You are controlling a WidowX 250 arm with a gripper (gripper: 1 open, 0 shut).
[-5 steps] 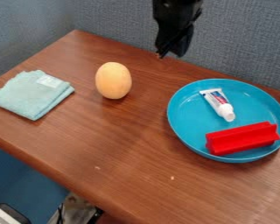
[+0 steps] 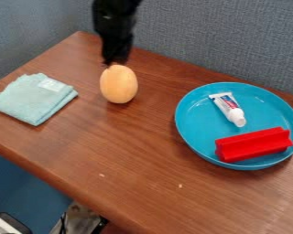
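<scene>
My dark gripper (image 2: pixel 113 57) hangs at the top, its tip just above and behind an orange egg-shaped object (image 2: pixel 118 84) on the wooden table. It looks shut, with nothing seen between its fingers, though it is dark and blurred. A folded pale-green cloth (image 2: pixel 33 100) lies to the left. A blue plate (image 2: pixel 200 130) on the right holds a white tube (image 2: pixel 229 108) and a red block (image 2: pixel 253 144).
The wooden table (image 2: pixel 136 183) is clear in its middle and front. Grey walls (image 2: pixel 216 41) border it at the back and left.
My gripper has moved left and lower, from near the back edge above the plate's left to right by the orange object. The objects on the table look unmoved.
</scene>
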